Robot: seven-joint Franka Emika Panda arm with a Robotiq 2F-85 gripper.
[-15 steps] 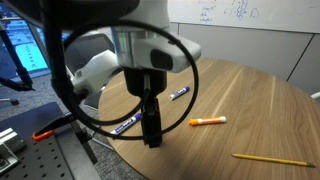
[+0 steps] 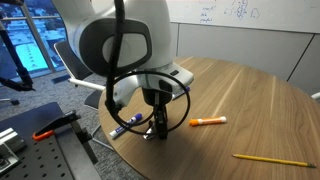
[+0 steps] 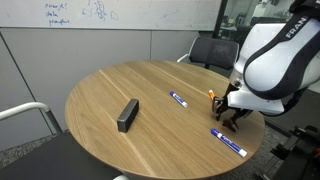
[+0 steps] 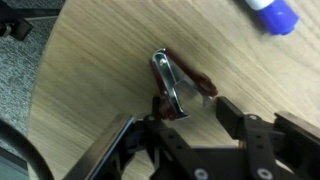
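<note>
A small tool of shiny metal with dark red-brown parts, like a staple remover, lies on the wooden table in the wrist view. My gripper is right over its near end, its black fingers standing apart on either side of that end; I cannot tell whether either one touches it. Exterior view 1 has the gripper low over the table near its front left edge, with a glint of metal beside the fingers. From the other side, the gripper and the arm's body largely hide the tool.
A blue-and-white marker lies close to the gripper, a second marker farther back. To the right are an orange marker and a yellow pencil. A dark block stands across the table. Broad stretches of tabletop are clear.
My arm has drawn away from the exterior view 1 camera, and the gripper has shifted slightly back over the table. The markers and pencil have stayed put.
</note>
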